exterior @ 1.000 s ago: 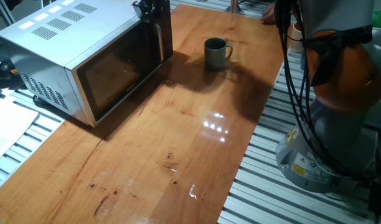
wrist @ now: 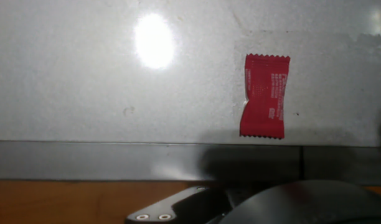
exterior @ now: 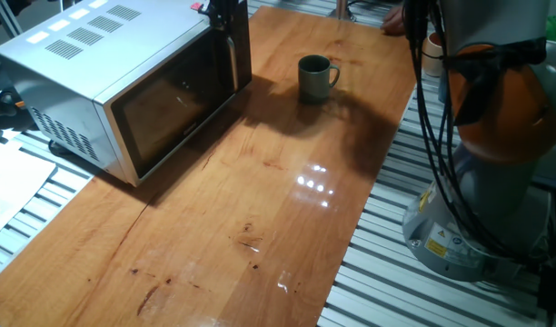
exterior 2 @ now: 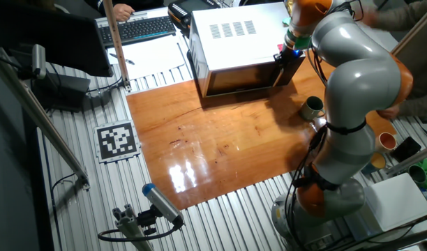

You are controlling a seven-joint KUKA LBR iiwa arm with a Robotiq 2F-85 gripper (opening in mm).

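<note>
A silver microwave (exterior: 96, 54) stands on the wooden table with its dark door (exterior: 173, 100) closed. Its upright handle (exterior: 232, 62) is at the door's right end. My gripper (exterior: 222, 13) is at the microwave's upper front edge, just above the handle and partly cut off by the frame's top; in the second exterior view the gripper (exterior 2: 282, 57) appears small and dark there. Only part of it shows at the bottom of the wrist view, so how its fingers stand is unclear. A red wrapped packet (wrist: 264, 96) lies on the microwave's top. Out on the table stands a green mug (exterior: 314, 80), upright and empty-looking.
Bare wooden table (exterior 2: 199, 139) stretches in front of the microwave. Orange cups (exterior 2: 386, 142) stand off its right side. A person's hand (exterior: 392, 20) rests by the far edge; another person's hand (exterior 2: 123, 12) is near the keyboard (exterior 2: 140, 29).
In exterior view 1 my gripper has shifted slightly right, toward the microwave's front edge. The red packet, hidden behind it a second ago, now shows. Microwave and mug have stayed put.
</note>
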